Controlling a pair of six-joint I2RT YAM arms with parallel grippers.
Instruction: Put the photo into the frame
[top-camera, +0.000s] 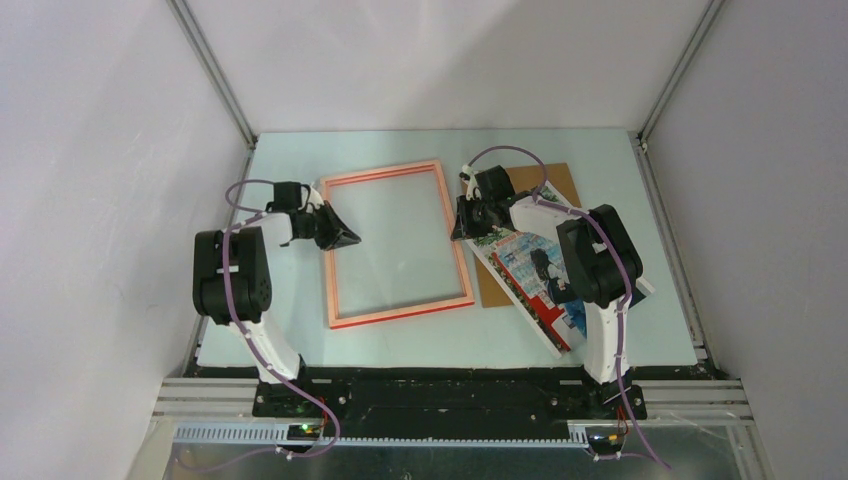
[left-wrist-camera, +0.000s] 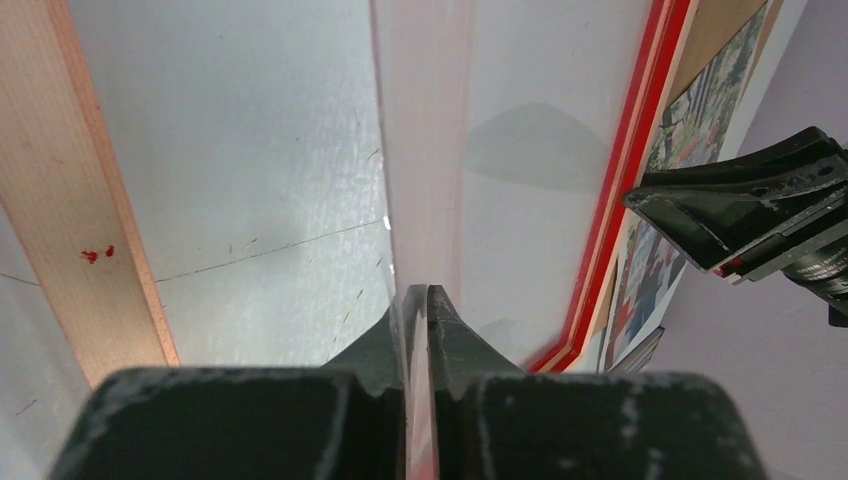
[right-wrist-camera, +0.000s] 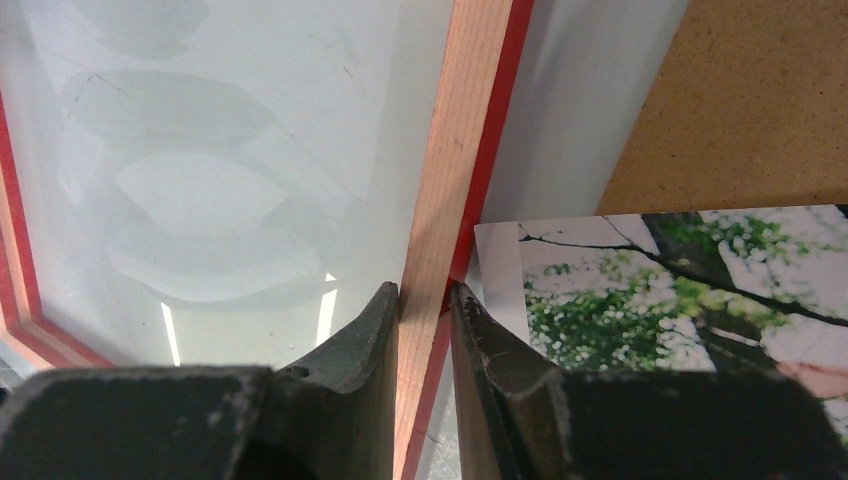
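Observation:
The wooden frame (top-camera: 397, 312) with red edging lies left of centre, with a clear sheet in it. My left gripper is over the frame's left part, its fingertips close together at what looks like a clear sheet's edge; whether they grip it is unclear. My right gripper sits at the frame's right bar (right-wrist-camera: 445, 180), fingertips either side of it, apparently touching. The photos (right-wrist-camera: 660, 300) lie in an overlapping pile right of the frame, partly under my right arm.
A brown board (top-camera: 495, 295) lies beneath the photos. White walls surround the table (top-camera: 290, 350) at back and sides. Bare table shows in front of the frame and along the back.

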